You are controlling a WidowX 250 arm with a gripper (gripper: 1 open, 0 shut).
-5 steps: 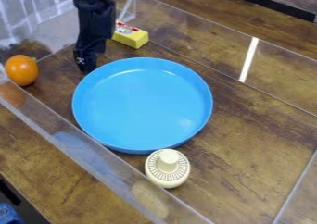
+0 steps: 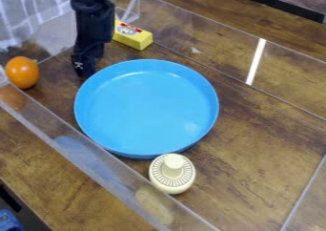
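The black gripper (image 2: pixel 86 59) hangs down at the top left, low over the wooden table just behind the blue plate (image 2: pixel 147 111). Its fingers are dark and small in view, so I cannot tell whether they are open or shut or hold anything. An orange fruit (image 2: pixel 22 72) lies to its left. A yellow box (image 2: pixel 132 35) sits to its right, behind the plate.
A cream, round-topped object (image 2: pixel 173 178) stands in front of the plate near a clear wall (image 2: pixel 109 178). The wooden table (image 2: pixel 261 130) is bare on the right, apart from a white strip (image 2: pixel 256 60).
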